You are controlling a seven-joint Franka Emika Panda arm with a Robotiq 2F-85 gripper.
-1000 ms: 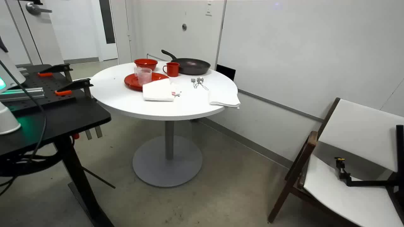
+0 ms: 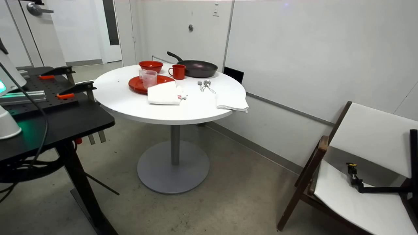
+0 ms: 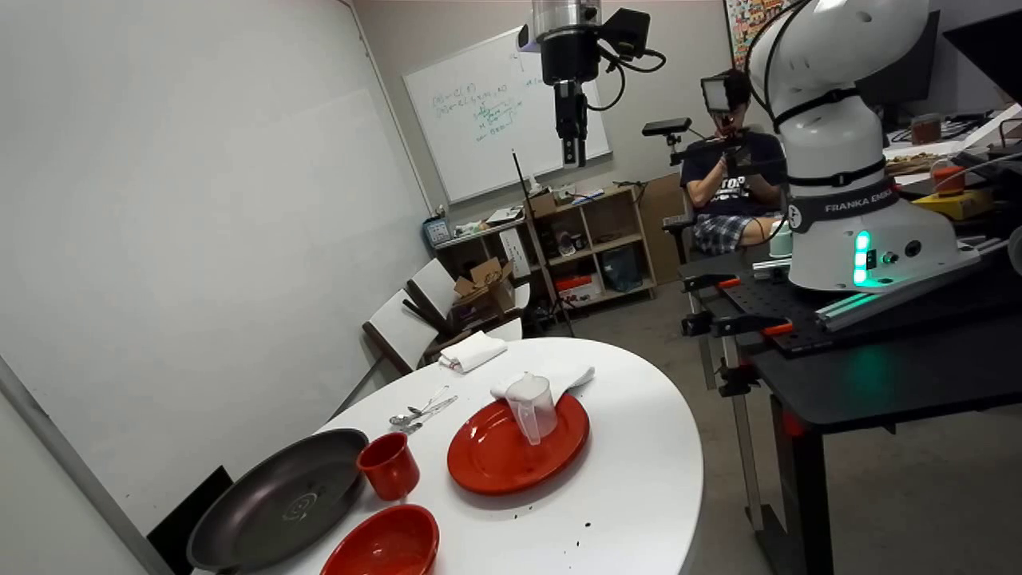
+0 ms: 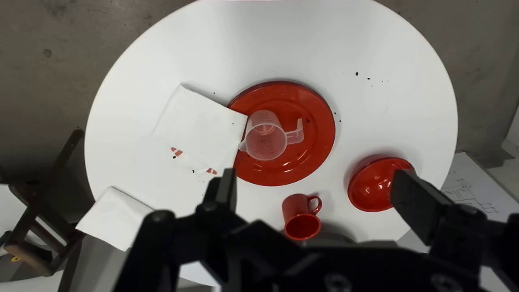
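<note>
High above the round white table hangs my gripper [image 3: 572, 158], clear of everything on it. In the wrist view its two dark fingers [image 4: 226, 190] stand wide apart, so it is open and empty. A clear plastic measuring cup [image 4: 265, 141] stands on the red plate [image 4: 311, 131]. Beside them lies a folded white cloth [image 4: 199, 124], its corner touching the plate. A red mug [image 4: 301, 216] and a red bowl [image 4: 372, 187] sit on the table closer to the gripper's side of the wrist view. The black frying pan [image 2: 200, 68] is mostly hidden there by the gripper.
Metal utensils [image 2: 206, 85] lie near the pan, and a second white cloth [image 2: 232, 102] hangs slightly over the table edge. Dark specks dot the bare white tabletop [image 4: 384, 112]. A chair [image 2: 333, 164] stands apart from the table.
</note>
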